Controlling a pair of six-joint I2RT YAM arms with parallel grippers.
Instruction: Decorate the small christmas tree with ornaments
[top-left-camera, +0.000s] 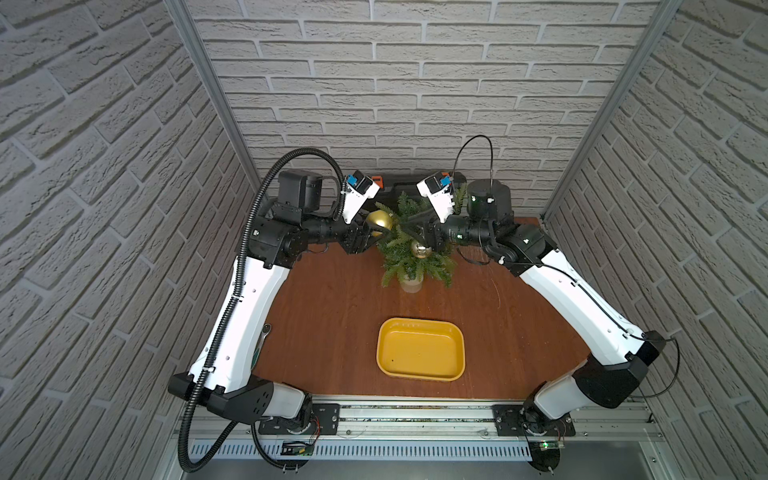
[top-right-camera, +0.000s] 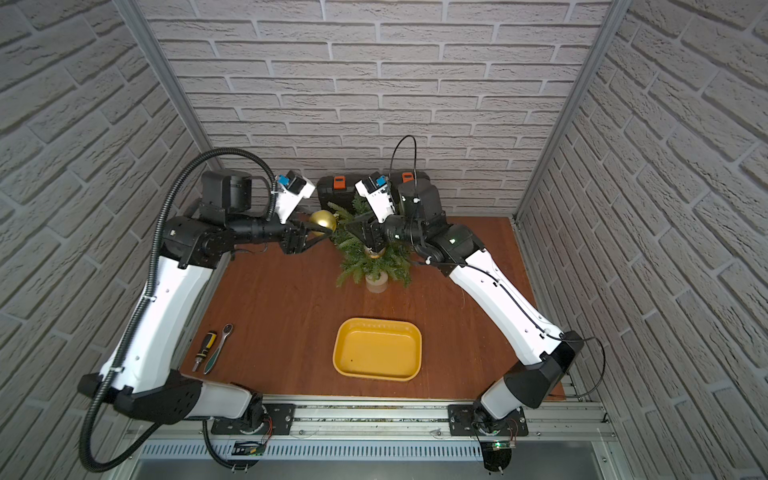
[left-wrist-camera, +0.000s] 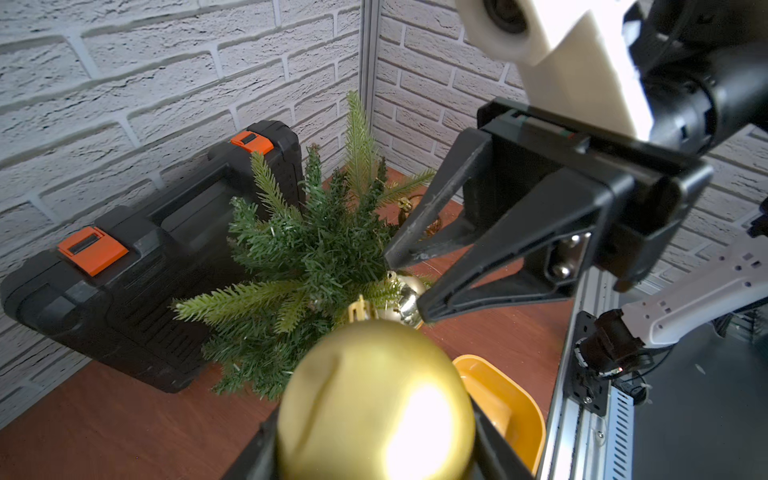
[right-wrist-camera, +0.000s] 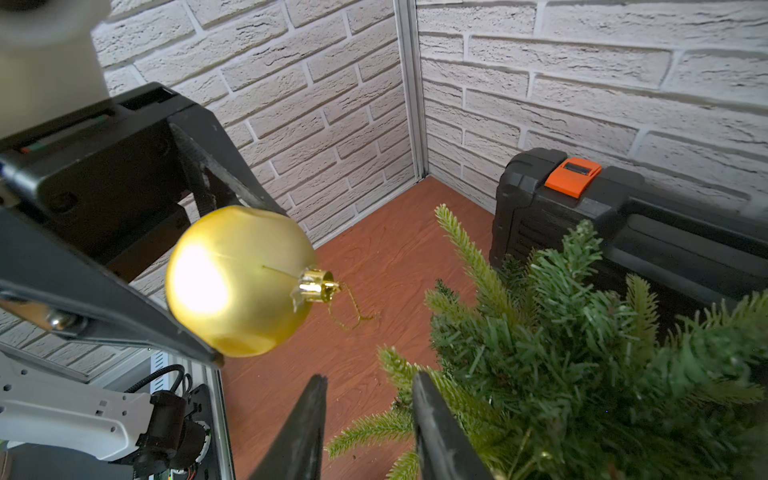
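Note:
A small tree (top-left-camera: 416, 264) in a pot (top-right-camera: 376, 282) stands at the back middle. A shiny ornament (left-wrist-camera: 407, 301) shows among its branches. My left gripper (top-left-camera: 373, 233) is shut on a matte gold ball (right-wrist-camera: 240, 280), whose cap and thread loop point toward my right gripper in the right wrist view. My right gripper faces the ball from in front of the tree, its two fingers apart with nothing visible between them. The tree's middle is partly hidden by the right gripper in both top views.
An empty yellow tray (top-left-camera: 420, 348) lies at the front middle. A black case (left-wrist-camera: 188, 232) stands against the back wall. A screwdriver (top-right-camera: 206, 345) and a wrench (top-right-camera: 221, 345) lie at the front left. The table is clear on the right side.

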